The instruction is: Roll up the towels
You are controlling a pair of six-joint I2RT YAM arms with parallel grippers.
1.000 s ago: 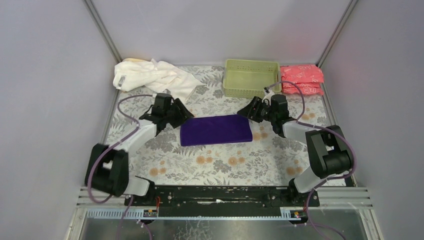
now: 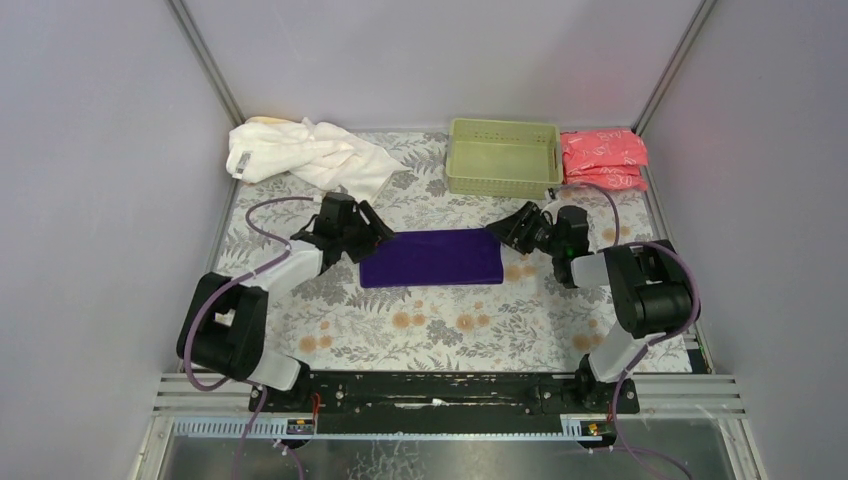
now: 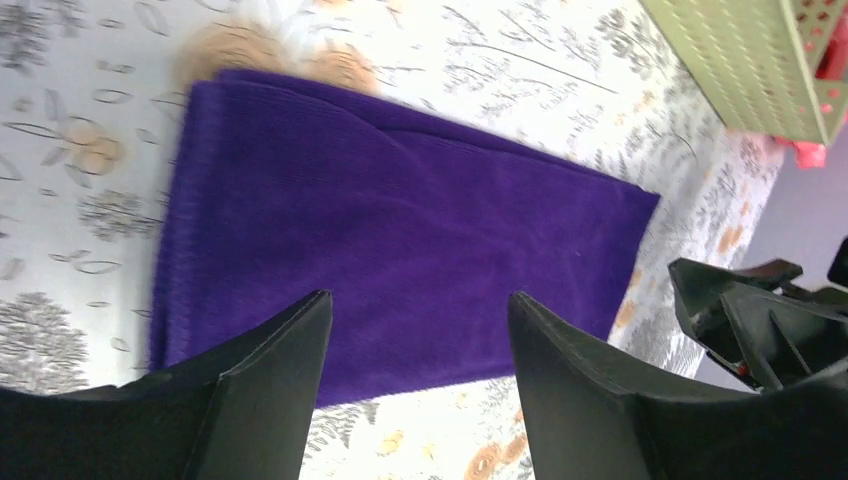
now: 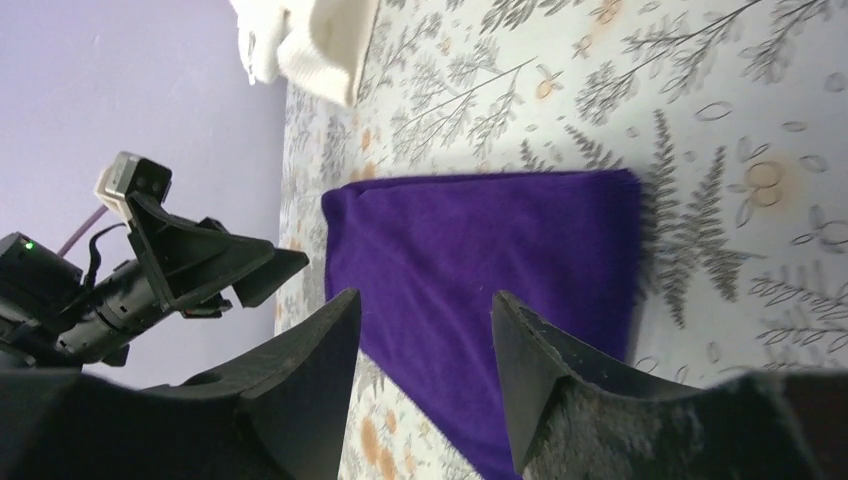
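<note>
A dark purple towel (image 2: 440, 260) lies flat on the table as a long folded rectangle, wider than deep. In the left wrist view its folded layers (image 3: 350, 230) show along one long edge. My left gripper (image 2: 385, 236) is at the towel's far left corner, its fingers (image 3: 285, 350) apart, with no cloth gripped between them. My right gripper (image 2: 494, 236) is by the far right corner; its fingers (image 4: 340, 330) are spread too, and the towel (image 4: 480, 270) lies below them.
Crumpled white towels (image 2: 310, 155) are heaped at the back left. A green basket (image 2: 505, 187) stands empty at the back, beside a red package (image 2: 604, 158). The front of the patterned table is bare.
The towel's front edge has shifted slightly back and it lies flatter. The right gripper has moved a little outward.
</note>
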